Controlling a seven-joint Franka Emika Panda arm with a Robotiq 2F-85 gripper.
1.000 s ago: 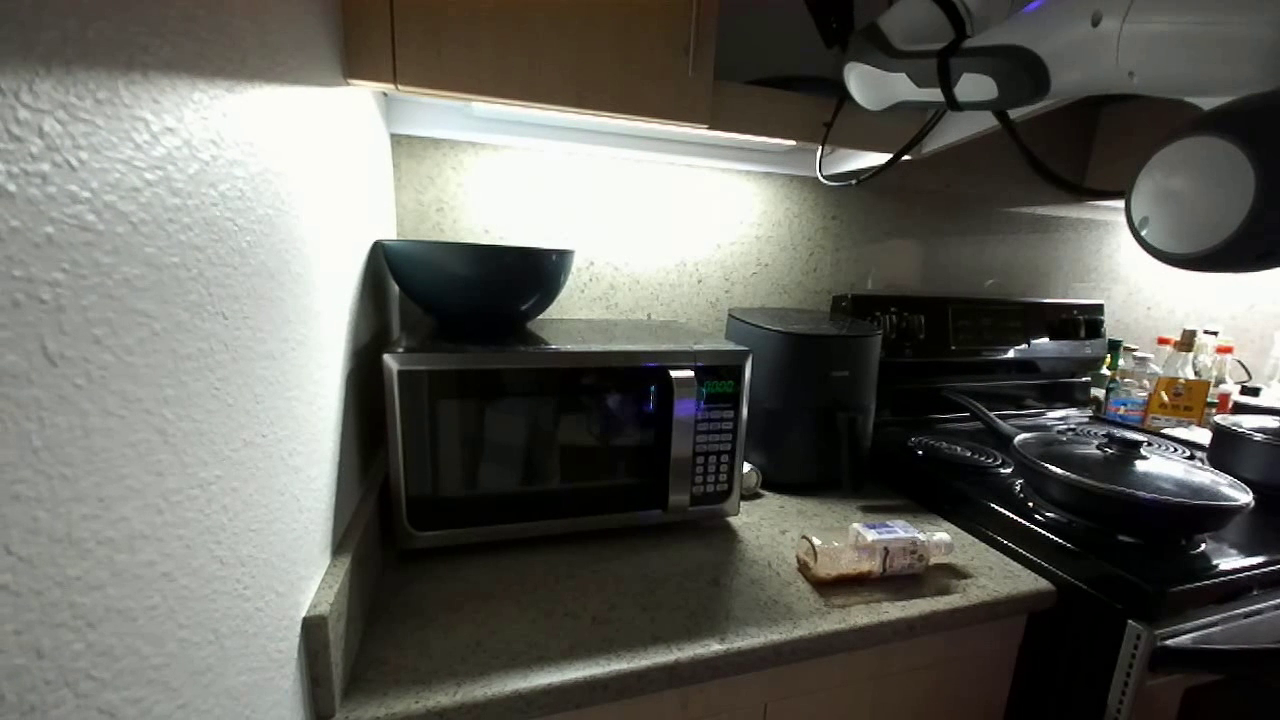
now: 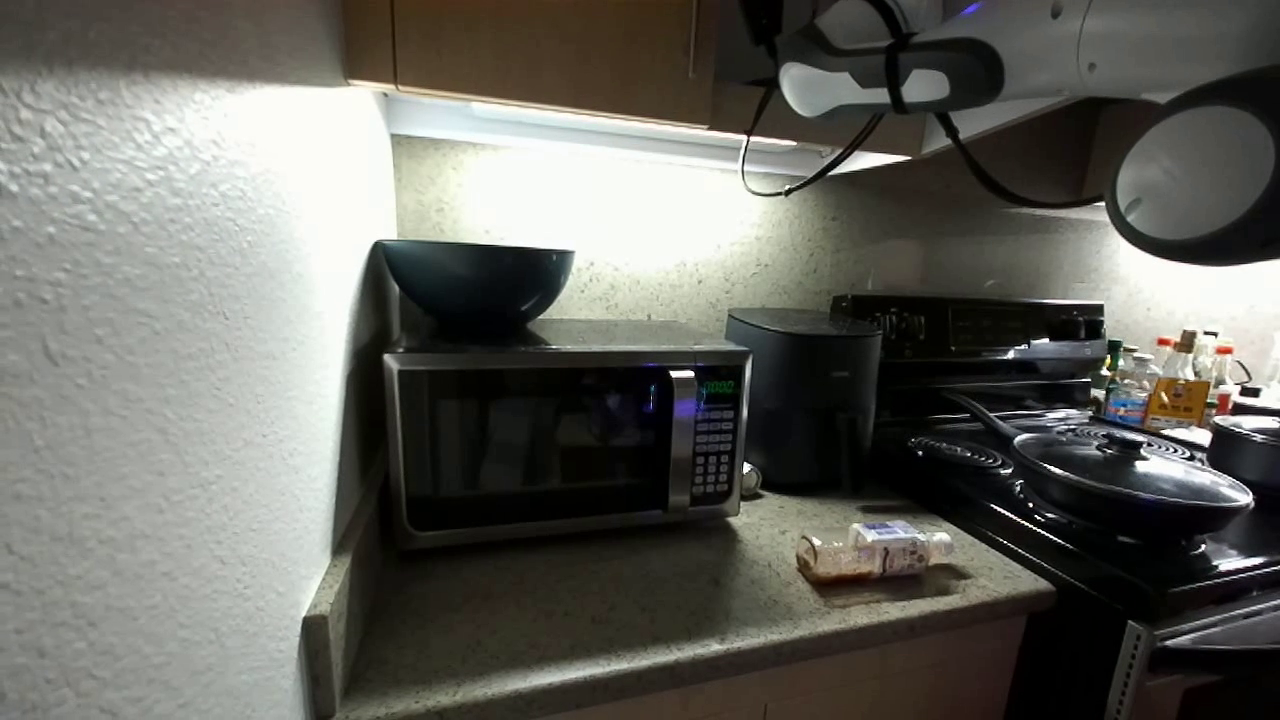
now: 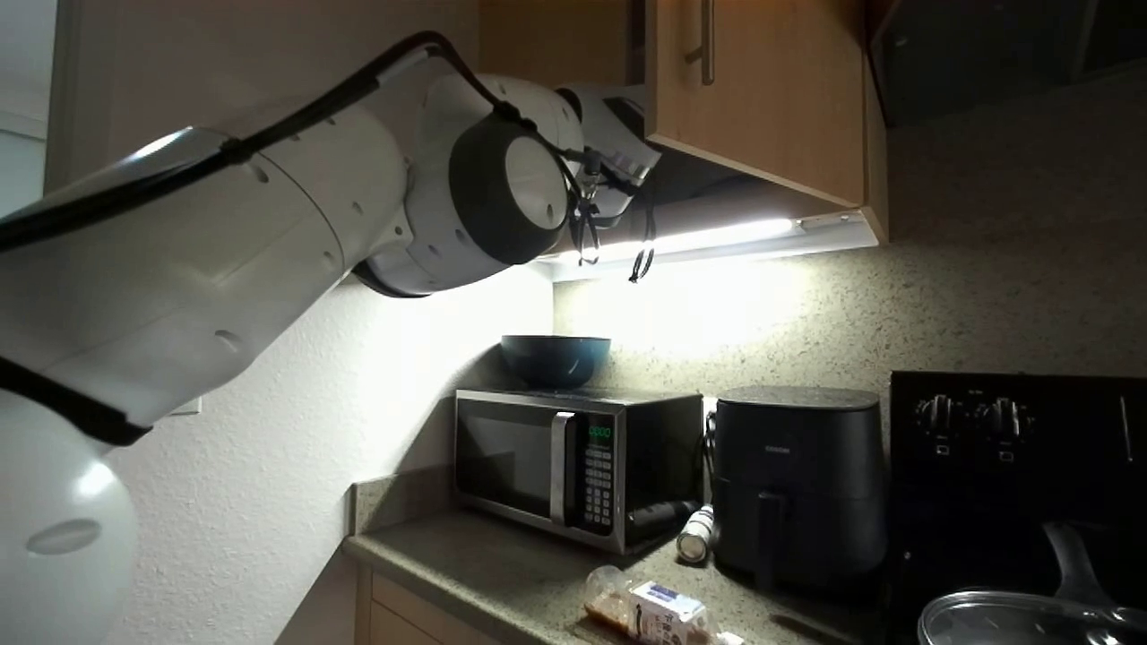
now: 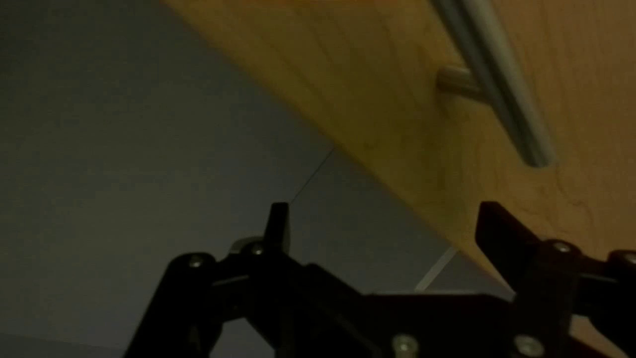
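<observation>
In the wrist view my gripper is open, its dark fingers far apart with nothing between them. A wooden cabinet door (image 4: 381,113) crosses that view diagonally, its edge passing beyond the fingers. The metal bar handle (image 4: 507,83) is at upper right, apart from the fingers. Exterior view 2 shows the same kind of door (image 3: 774,118) with its handle (image 3: 706,43); it appears to stand ajar. The hand there is largely hidden behind the door. In exterior view 1, the hand is cut off by the top edge.
Below the cabinets are a microwave (image 2: 540,450) with a dark bowl (image 2: 480,282) on top and a black air fryer (image 2: 804,402). A clear bottle (image 2: 870,554) lies on the counter (image 2: 564,624). A lidded pan (image 2: 1128,474) sits on the stove. The counter's front left is clear.
The arm has moved left in exterior view 1, its cables with it, covering more of the grey area beside the cabinet door. The counter objects have not moved.
</observation>
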